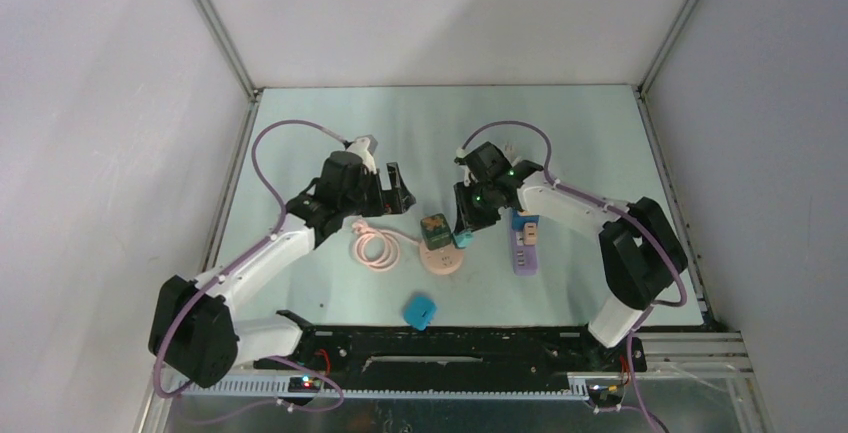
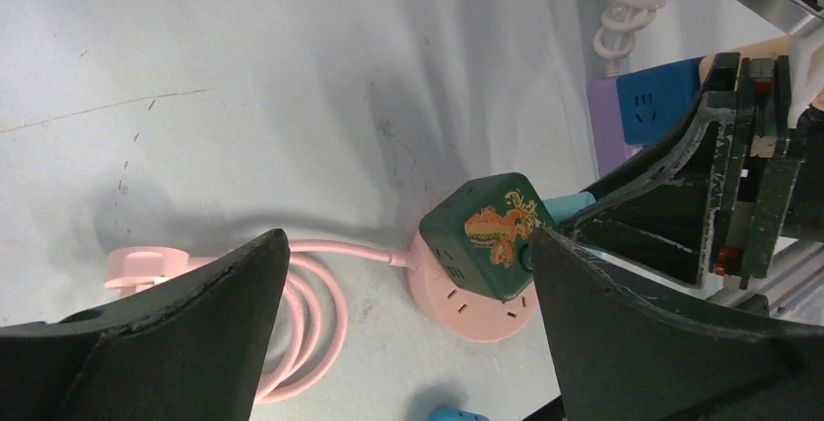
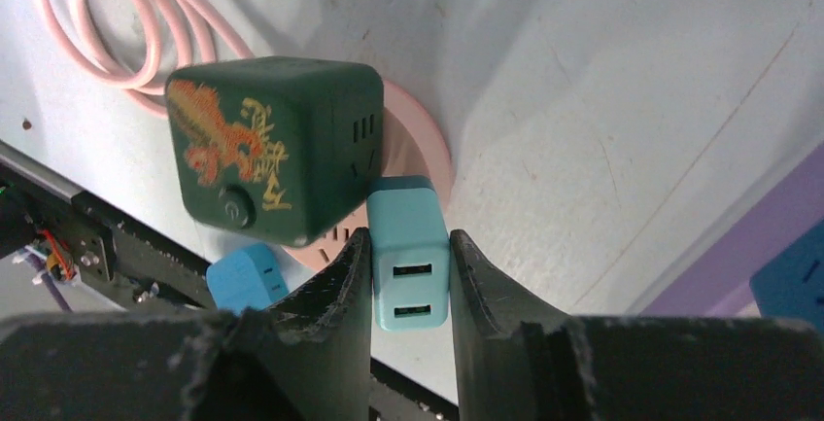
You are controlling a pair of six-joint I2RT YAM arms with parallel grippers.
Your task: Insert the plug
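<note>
A round pink power strip (image 1: 441, 262) with a coiled pink cord lies mid-table, bearing a green cube plug (image 1: 435, 228) with orange artwork. My right gripper has its fingers on either side of a light teal plug (image 3: 410, 275), which sits against the cube over the pink strip; whether it is fully seated I cannot tell. My left gripper hangs open to the left of the cube, above the pink cord, with nothing between its fingers.
A purple strip (image 1: 524, 260) with blue and tan plugs lies to the right, beside a white cord. A blue block (image 1: 419, 312) lies near the front edge. The back of the table is mostly clear.
</note>
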